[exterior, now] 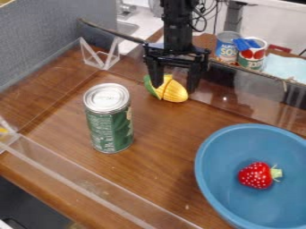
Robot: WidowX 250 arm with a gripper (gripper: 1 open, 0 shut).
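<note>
My black gripper (176,75) hangs at the upper middle, open, its fingers low around a yellow toy corn (170,91) with green husk on the wooden table (156,179). A green and silver can (107,125) stands upright at the left. At the lower right a blue bowl (221,183) holds a toy strawberry (256,176).
Two cans, a blue one (226,49) and a red-white one (251,58), stand at the back right near a pale cloth (287,67). Clear barriers edge the table. Wood between the green can and bowl is clear.
</note>
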